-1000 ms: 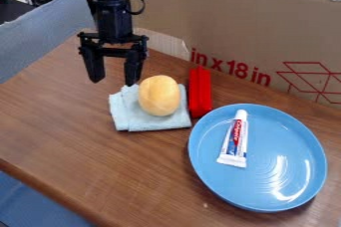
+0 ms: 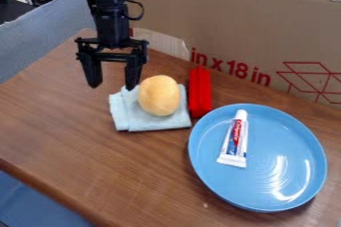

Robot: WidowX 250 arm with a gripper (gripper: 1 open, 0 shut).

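Observation:
My black gripper hangs open above the table at upper left, its fingers pointing down beside the pale blue cloth, with nothing seen between them. A round yellow object sits on the cloth. Right of it lies a red object. A blue plate at the right holds a white toothpaste tube.
A cardboard wall with red printing stands along the back of the wooden table. A grey padded edge runs along the left. The front left of the table is clear.
Over the last second the gripper came down slightly to hang lower, near the cloth. The objects on the table have not moved.

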